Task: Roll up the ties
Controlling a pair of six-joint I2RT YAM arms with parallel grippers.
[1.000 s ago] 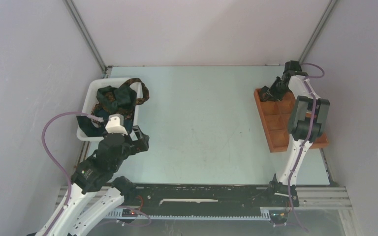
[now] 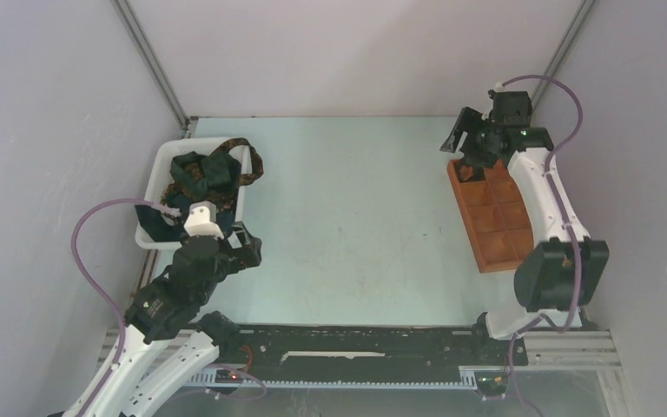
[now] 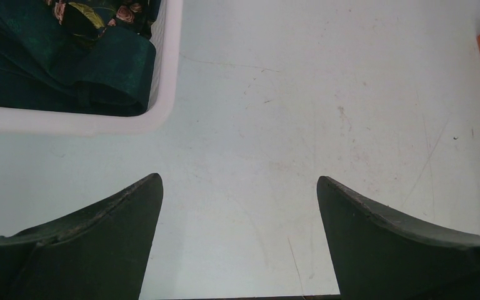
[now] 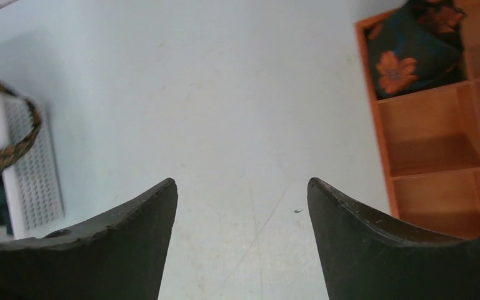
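A dark tie with orange flowers, rolled up [image 4: 412, 65], sits in the far left corner compartment of the wooden divided box [image 4: 440, 170]; in the top view the tie [image 2: 467, 171] shows just below my right gripper. That right gripper [image 2: 454, 148] is raised above the box's far left corner, wide open and empty. Several loose ties [image 2: 207, 176], green and floral, fill the white basket [image 2: 160, 169] at the left, one brown tie hanging over its rim. Over the table near the basket's front right corner, my left gripper [image 2: 247, 241] stands open with nothing between its fingers.
Bare table [image 2: 347, 217] stretches between basket and wooden box. The box's other visible compartments are empty; the right arm covers part of it in the top view. A dark strip [image 2: 356, 347] runs along the table's front edge.
My right gripper has moved up and away from the box. The tie stays in its compartment. The left arm is almost unmoved.
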